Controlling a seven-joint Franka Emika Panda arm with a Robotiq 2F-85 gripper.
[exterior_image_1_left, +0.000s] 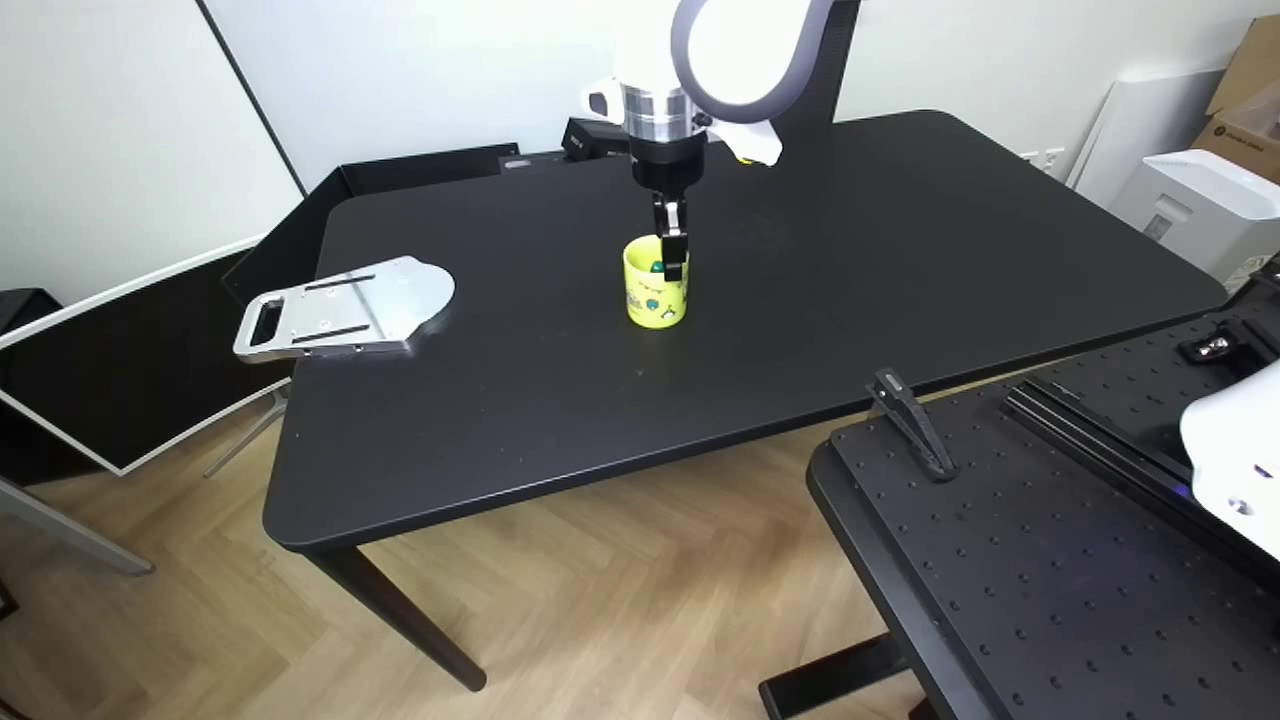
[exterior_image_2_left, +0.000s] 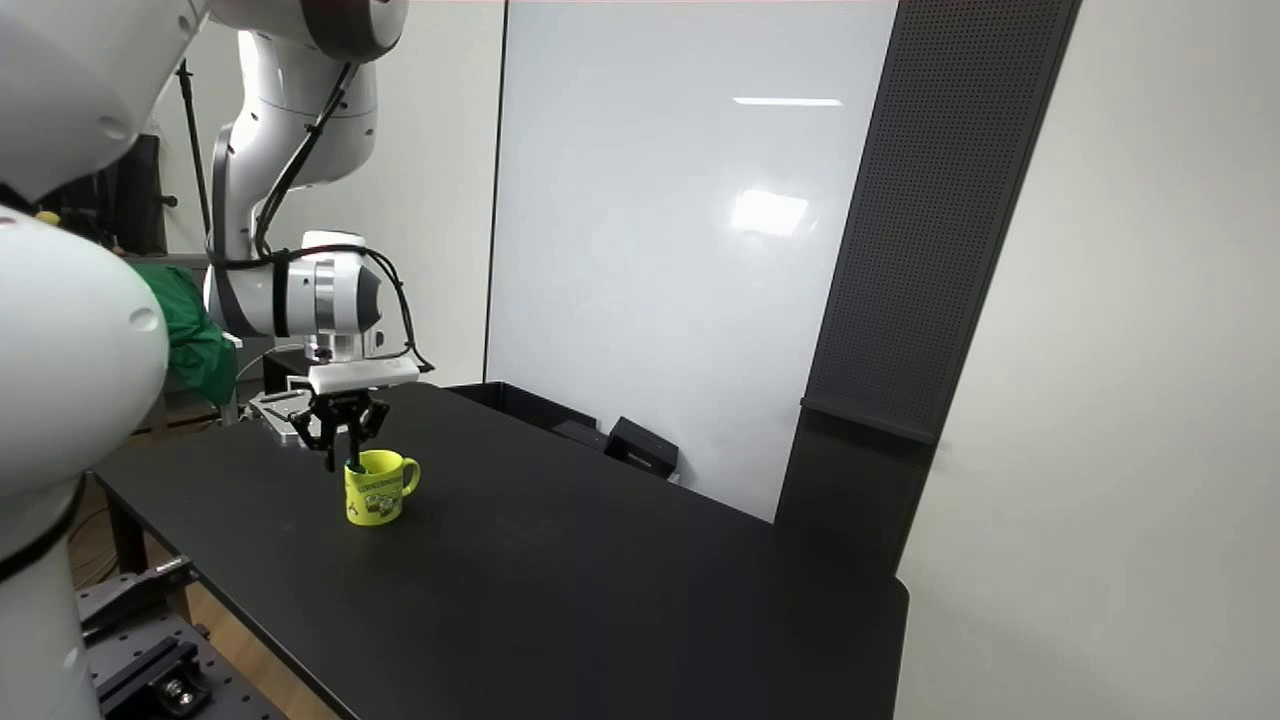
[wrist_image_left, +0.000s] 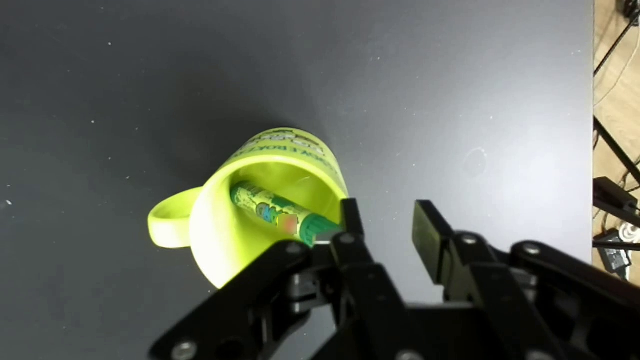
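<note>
A yellow-green mug (wrist_image_left: 207, 240) with printed pictures stands upright on the black table, its handle toward the left in the wrist view. A green and yellow stick (wrist_image_left: 264, 204) with a dark green cap (wrist_image_left: 316, 227) leans inside it, the cap toward my fingers. My gripper is open at the mug's rim, with only table showing between its fingers. One finger (wrist_image_left: 354, 225) overlaps the rim beside the cap; whether it touches either cannot be told. The other finger (wrist_image_left: 427, 234) is outside the mug. In exterior view 2, the gripper (exterior_image_2_left: 343, 463) is just above the mug (exterior_image_2_left: 374, 490).
A silver plate with a handle slot (exterior_image_1_left: 348, 306) lies at the table's left edge. Black boxes (exterior_image_2_left: 642, 446) are by the back edge. The table (exterior_image_1_left: 840, 276) is clear around the mug and to its right.
</note>
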